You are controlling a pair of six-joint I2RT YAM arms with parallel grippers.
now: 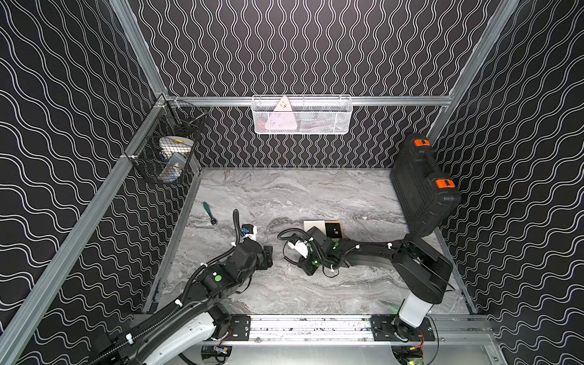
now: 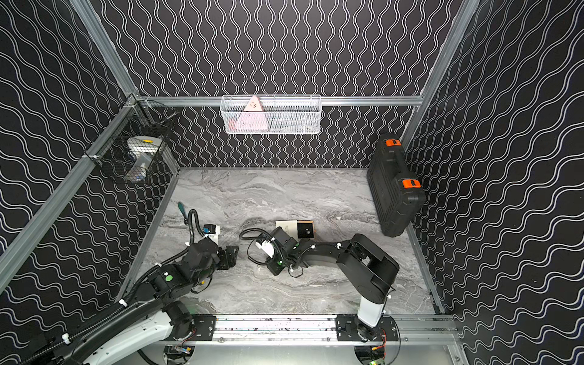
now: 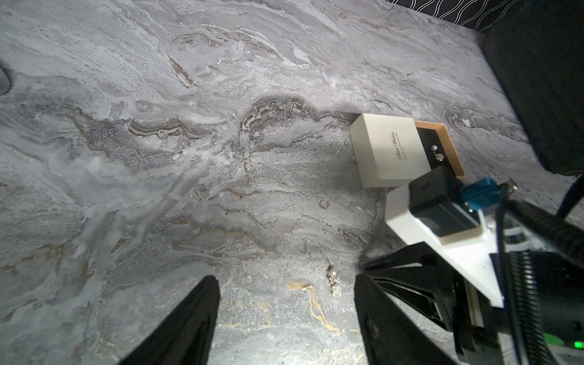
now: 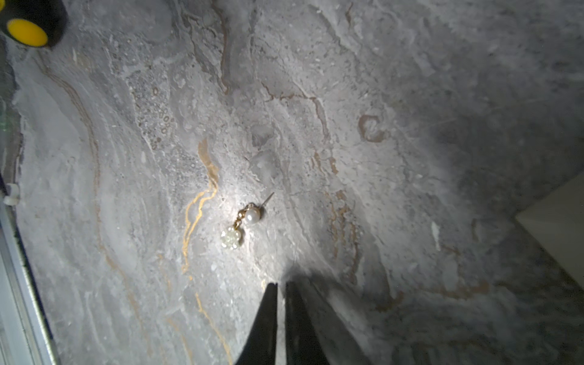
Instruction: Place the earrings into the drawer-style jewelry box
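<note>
One earring (image 4: 250, 214), with a pearl and a clear stone hanging from it, lies loose on the marbled table. In the right wrist view it rests just beyond the tips of my right gripper, whose fingers stand a narrow gap apart with nothing between them. A second earring (image 3: 437, 153) sits in the pulled-out dark-lined drawer (image 3: 452, 150) of the cream jewelry box (image 3: 395, 149). My left gripper is wide open and empty, left of the right arm. From the top views the loose earring cannot be made out.
A black case (image 1: 425, 185) with orange latches stands at the right wall. A green-handled tool (image 1: 209, 213) lies at the left. Baskets hang on the back wall (image 1: 302, 115) and left side. The table's rear stretch is clear.
</note>
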